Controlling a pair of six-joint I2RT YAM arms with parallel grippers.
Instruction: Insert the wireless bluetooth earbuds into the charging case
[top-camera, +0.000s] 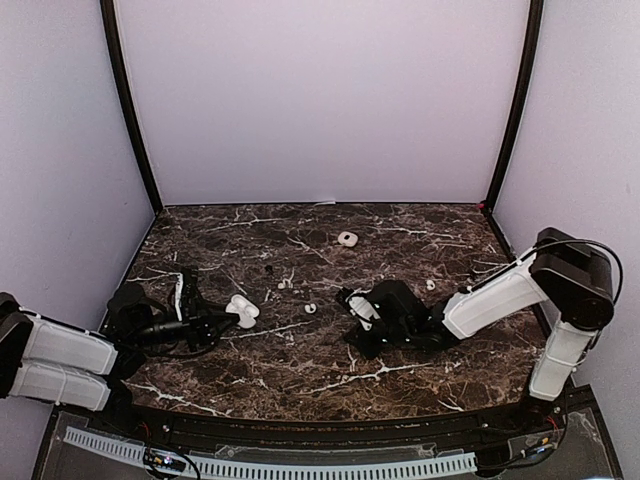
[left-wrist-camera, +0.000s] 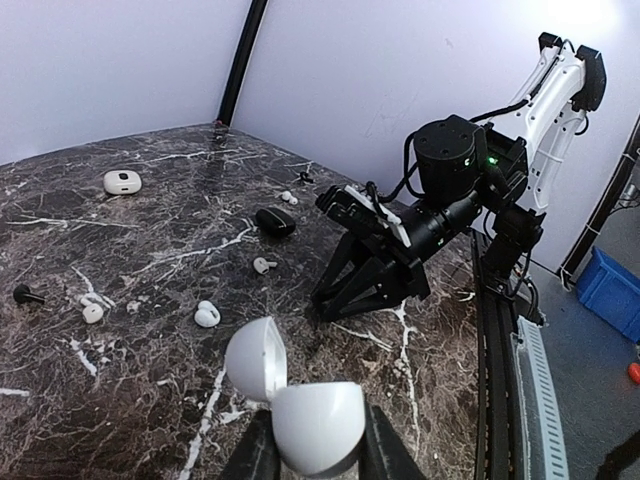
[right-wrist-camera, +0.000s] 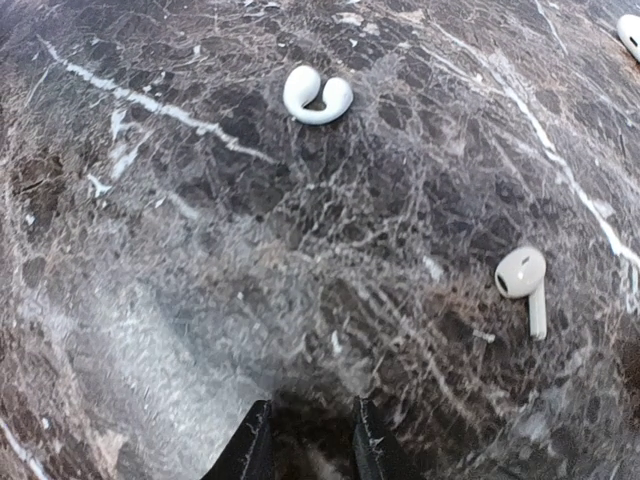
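An open white charging case is held in my left gripper, lid raised, at the table's left. My right gripper is low over the table to the right; in its wrist view the fingertips are slightly apart over a dark patch, and what is between them is unclear. Ahead of it lie a white stemmed earbud and a U-shaped white earbud. Another small white earbud and a dark earbud lie farther left.
A closed white case stands at the back, a black case nearer the middle, and small white pieces at the right. The front of the marble table is clear.
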